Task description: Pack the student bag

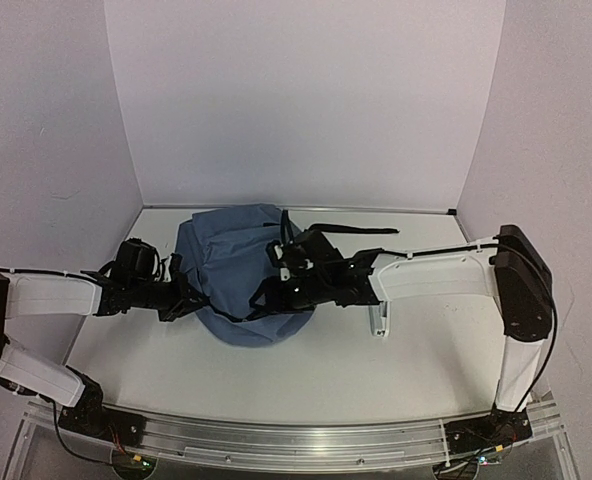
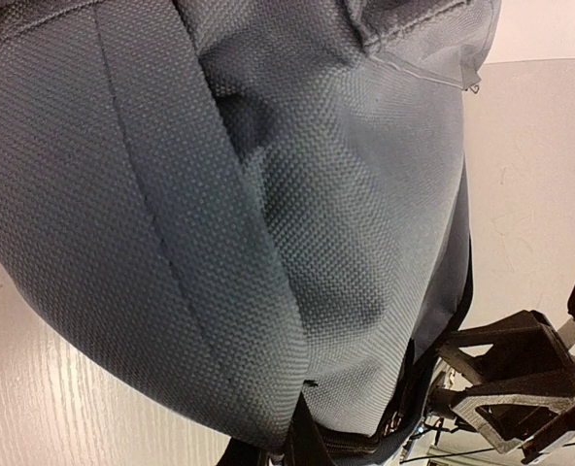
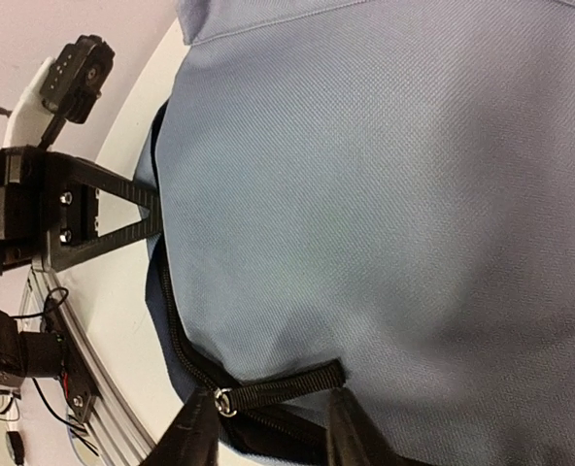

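A blue-grey bag (image 1: pixel 241 265) lies on the white table, its black zipper (image 3: pixel 176 316) running along the near edge. My left gripper is shut on the bag's fabric at its left edge; in the right wrist view its fingers (image 3: pixel 130 233) meet at that edge. Over the bag's near right part, my right gripper stands open. Between its fingers and close to them lies the dark zipper pull (image 3: pixel 286 388), with no grip on it showing. Whatever is inside the bag is hidden.
Right of the bag, a small white object (image 1: pixel 379 318) lies partly under my right forearm. A black strap (image 1: pixel 354 229) stretches across the table behind that arm. The front and right of the table (image 1: pixel 416 370) are otherwise clear.
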